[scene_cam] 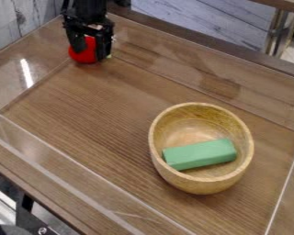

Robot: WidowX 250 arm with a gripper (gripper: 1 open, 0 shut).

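Observation:
My black gripper (87, 35) is at the top left of the camera view, open, over a round red object (84, 53) that it partly covers. Whether its fingers touch the red object cannot be told. A small pale green item shows just right of the red one, mostly hidden.
A yellow wooden bowl (165, 124) holding a green block (198, 154) sits at lower right. Walls border the table at the upper left and back. The middle and lower left of the wooden table are clear.

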